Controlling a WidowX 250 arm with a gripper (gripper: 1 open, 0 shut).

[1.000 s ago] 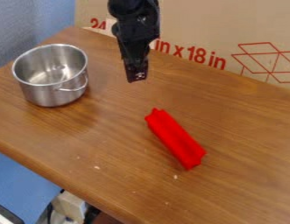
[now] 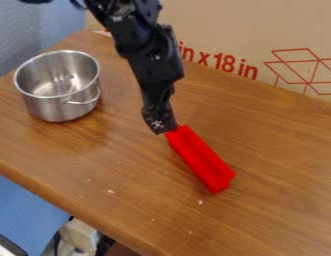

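Note:
My black gripper point(image 2: 160, 120) points downward just above the upper-left end of a long red bar point(image 2: 201, 162), which lies diagonally on the wooden table. Whether the fingers are open or shut is hard to make out, as is any contact with the bar. A steel pot point(image 2: 58, 88) with handles stands to the left of the gripper.
The wooden table point(image 2: 268, 200) is clear to the right and in front. A cardboard panel point(image 2: 275, 50) with red print stands along the back. A blue surface shows beyond the table's left edge.
My gripper has come down and toward the front, from above the back of the table to the far end of the red bar. The bar and pot have not moved.

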